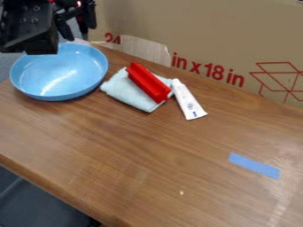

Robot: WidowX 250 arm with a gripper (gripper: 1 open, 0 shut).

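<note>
A black robot arm (30,27) hangs at the top left, above a round light blue plate (59,75). The gripper end is dark and partly cut off by the top edge, so its fingertips cannot be made out. Right of the plate, a folded pale cloth (122,93) lies on the wooden table, with a red bar-shaped object (148,82) on it. A white tube (187,100) lies beside the cloth on its right.
A cardboard box (225,49) stands along the back. A strip of blue tape (253,166) is on the right of the table (154,168). The middle and front of the table are clear.
</note>
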